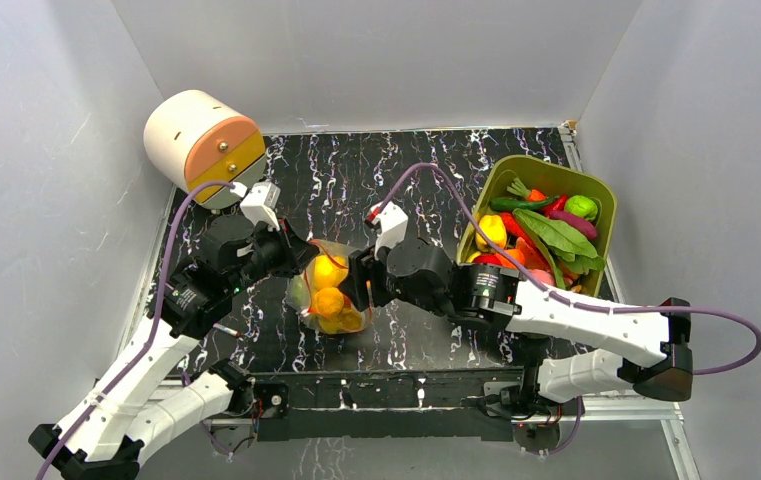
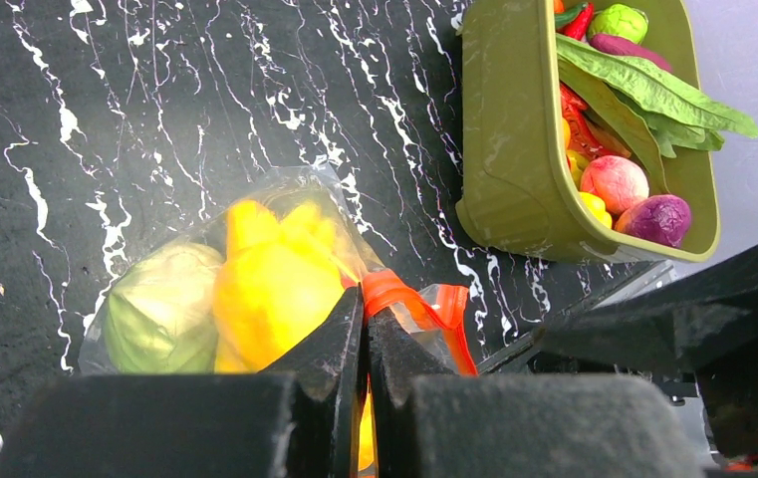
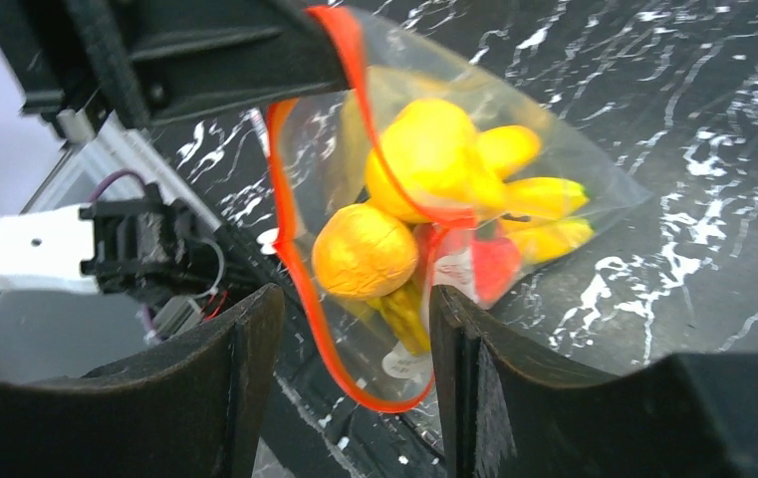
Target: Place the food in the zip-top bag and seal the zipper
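Observation:
A clear zip top bag point(image 1: 368, 318) with an orange zipper rim point(image 3: 300, 269) stands mouth-open on the table, bulging with food. Inside it are an orange point(image 3: 365, 251), a yellow pepper point(image 3: 422, 149), several other yellow pieces and a pale green cabbage point(image 2: 163, 307). My left gripper is shut on the bag's rim, the zipper strip running out to the right of its fingertips. At the right side of the mouth my right gripper is open, nothing held between its fingers; one finger point(image 3: 451, 329) stands close to the rim.
A green bin point(image 1: 504, 172) full of vegetables and fruit stands at the right. A round drawer box point(image 1: 196, 145) is at the back left. Between them the dark marbled table point(image 1: 356, 165) is bare. Both arms crowd around the bag.

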